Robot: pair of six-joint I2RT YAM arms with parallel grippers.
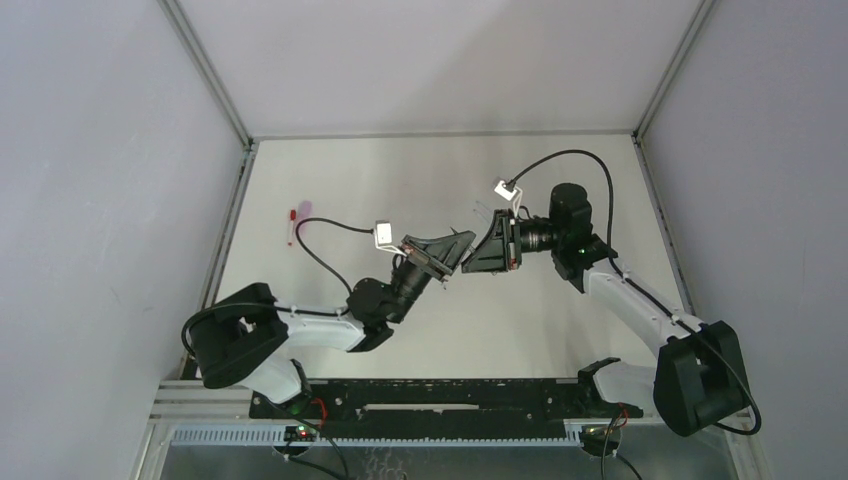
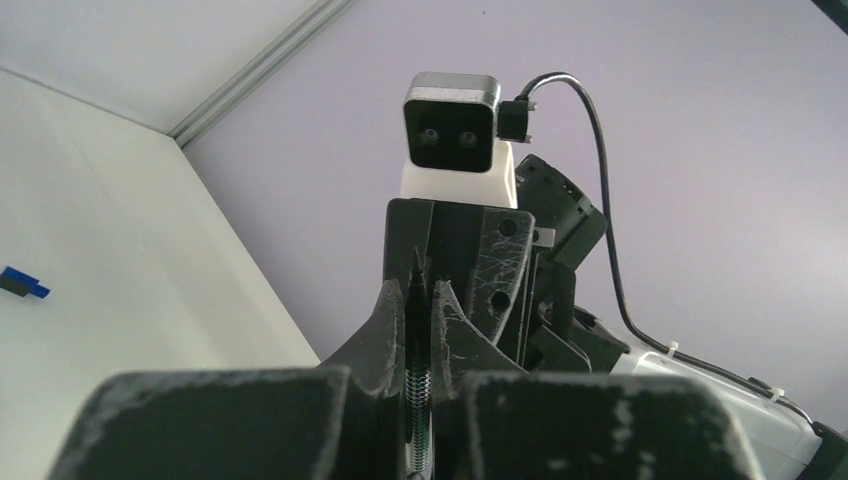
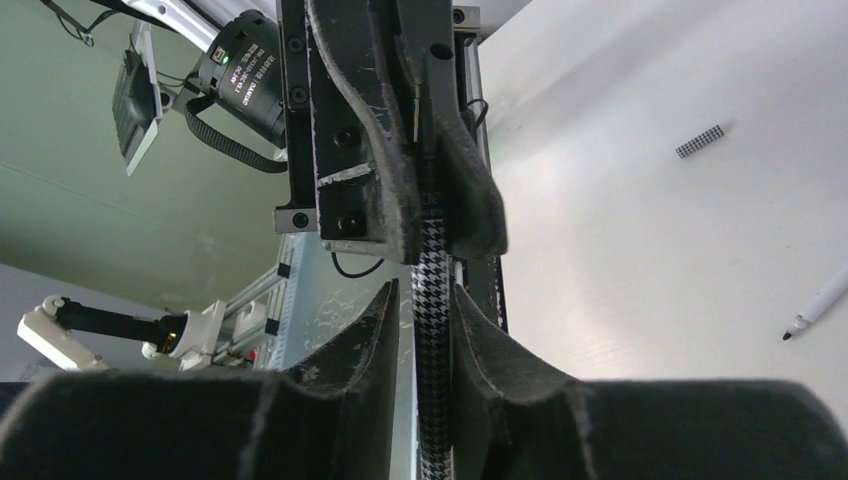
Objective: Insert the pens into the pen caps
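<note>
Above the table's middle my two grippers meet tip to tip. My left gripper (image 1: 458, 252) is shut on a patterned pen (image 2: 418, 410), whose dark tip points up between the fingers in the left wrist view. My right gripper (image 1: 472, 258) faces it, its fingers close around the patterned pen; whether it grips this is unclear. A short checked cap (image 3: 700, 141) and a white pen (image 3: 818, 303) lie on the table (image 3: 620, 230). A blue cap-like piece (image 2: 22, 283) lies there too.
At the table's left are a red-capped pen (image 1: 291, 225) and a pink item (image 1: 304, 210). Walls enclose the back and both sides. The front middle of the table is clear.
</note>
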